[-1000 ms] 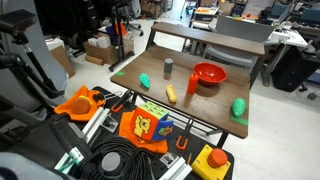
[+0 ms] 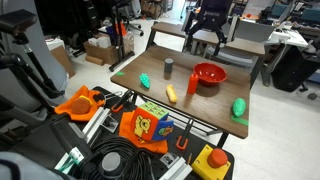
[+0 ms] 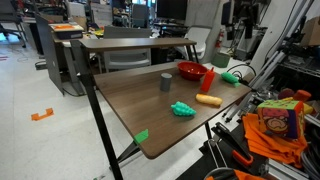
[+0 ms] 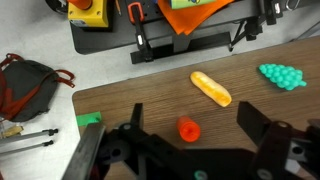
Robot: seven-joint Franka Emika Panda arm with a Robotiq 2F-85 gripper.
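My gripper (image 2: 205, 42) hangs open above the far half of the wooden table, with nothing between its fingers. From above, in the wrist view, a red bottle (image 4: 188, 128) shows between the dark fingers, well below them. A shallow red bowl (image 2: 211, 73) sits just behind the bottle; the wrist view does not clearly show it. A yellow banana-like piece (image 4: 210, 88) lies beside the bottle. The knobbly teal item (image 4: 283, 75) rests farther to one side. A grey cup (image 3: 166, 81) stands upright, and a green item (image 2: 239, 107) lies near the table's right edge.
In front of the table (image 2: 150, 72), an orange cloth lies under a colourful cube toy. A yellow box with a red button (image 2: 214, 160) stands at the lower right. Another table (image 2: 232, 44) is behind. Bare wood surrounds the cup and bottle.
The arm and gripper have come into exterior view 1 from the top, now over the far part of the table. The objects on the table have not moved.
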